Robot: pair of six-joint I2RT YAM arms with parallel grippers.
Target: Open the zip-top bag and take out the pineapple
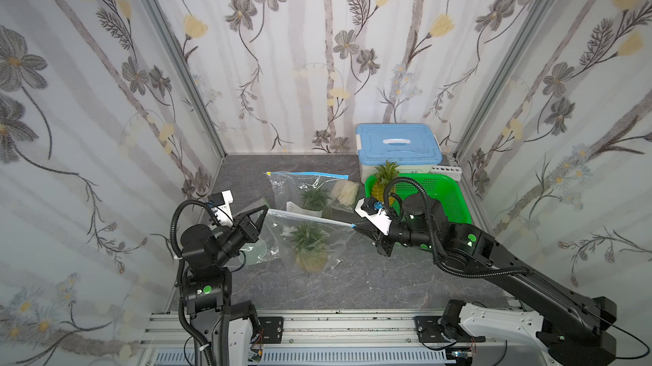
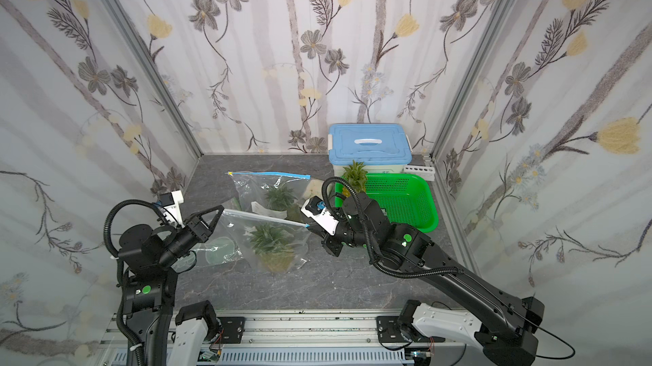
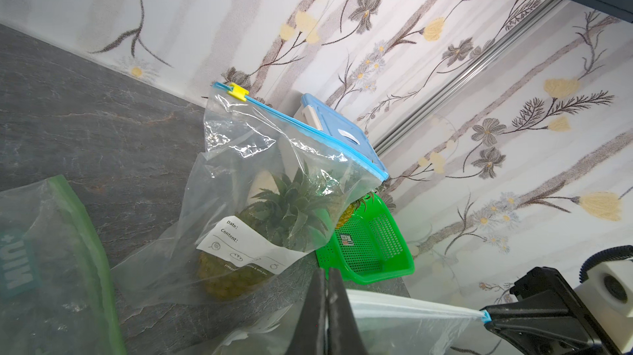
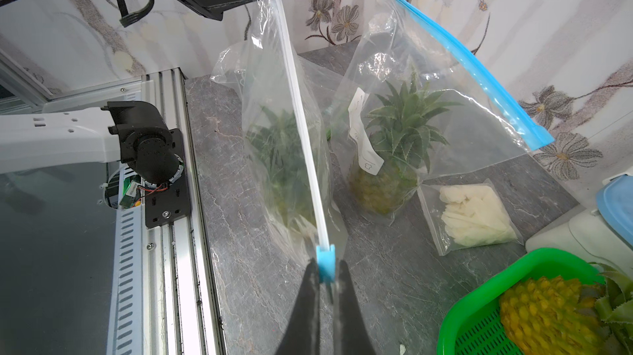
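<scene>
A clear zip bag [image 4: 263,98] with a leafy pineapple [image 4: 282,157] inside hangs between my grippers, its white zip strip [image 4: 300,117] stretched taut. My left gripper [image 1: 265,209] is shut on the strip's left corner. At the other end, my right gripper is shut on the blue zip slider [image 4: 325,262]; the top left view shows that slider [image 1: 352,225] at the strip's right end. Through the clear plastic, the pineapple [image 1: 309,243] stands with its crown up. Whether the bag's lips have parted cannot be made out.
Behind stands a second bag with a blue zip [image 4: 474,71] holding another pineapple [image 4: 402,124]. A small bag of pale pieces [image 4: 471,215], a green basket [image 1: 451,196] with a pineapple and a blue-lidded box [image 1: 397,141] lie right. The front table is clear.
</scene>
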